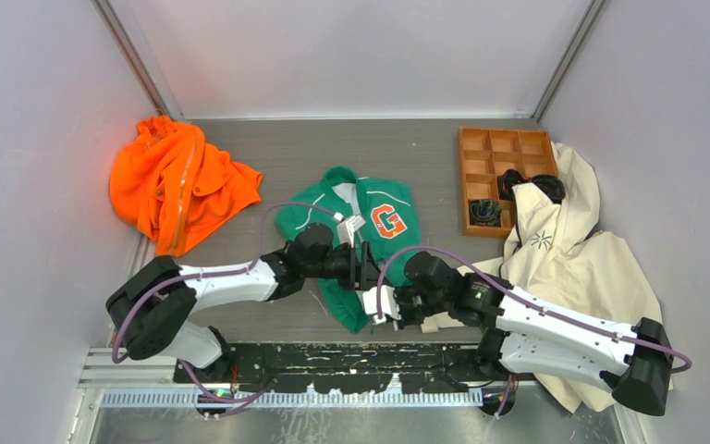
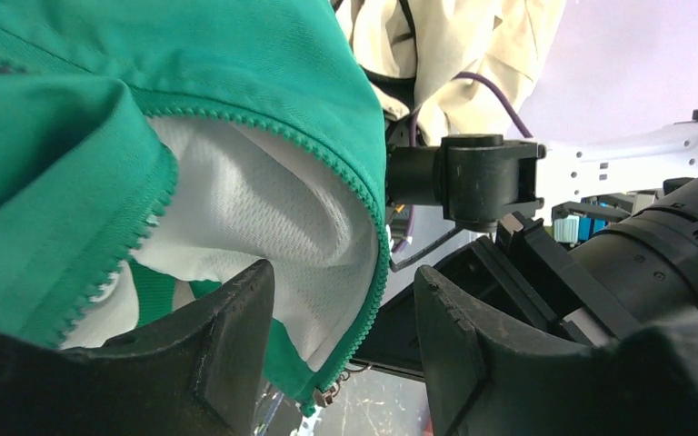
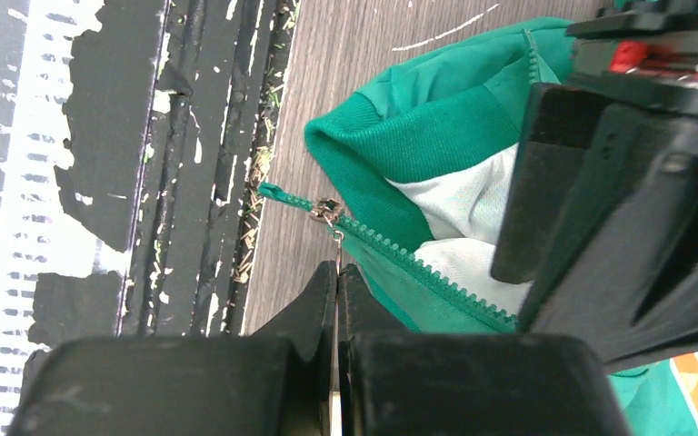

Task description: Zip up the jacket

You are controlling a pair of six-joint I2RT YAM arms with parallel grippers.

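The green jacket (image 1: 342, 194) with an orange G lies open in the middle of the table, both arms over its lower part. In the right wrist view my right gripper is shut on the small pull hanging from the zipper slider (image 3: 326, 212), near the end of the green zipper tape (image 3: 418, 272). My left gripper stands open above the jacket's zipper edge, with the slider (image 2: 324, 392) visible below between its fingers in the left wrist view. Its black body also fills the right of the right wrist view, close beside the slider.
An orange jacket (image 1: 180, 180) lies at the left. A wooden compartment box (image 1: 481, 157) with dark items is at the back right, beside cream garments (image 1: 592, 287). The back middle of the table is clear.
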